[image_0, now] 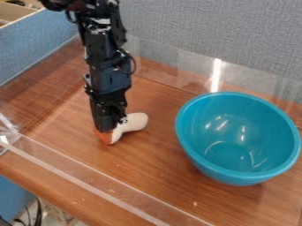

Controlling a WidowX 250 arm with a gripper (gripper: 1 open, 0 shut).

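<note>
My black gripper (109, 124) is lowered to the wooden table at the left of centre, its tip over a small white object with orange on it (132, 124), which lies on the wood. Whether the fingers are closed on that object is hidden by the gripper's body. To the right sits a teal bowl (236, 154), upright and empty.
Grey padded walls (213, 35) stand at the back and left. Clear strips run across the table's back and front. Bare wood (141, 168) lies in front of the gripper and left of the bowl.
</note>
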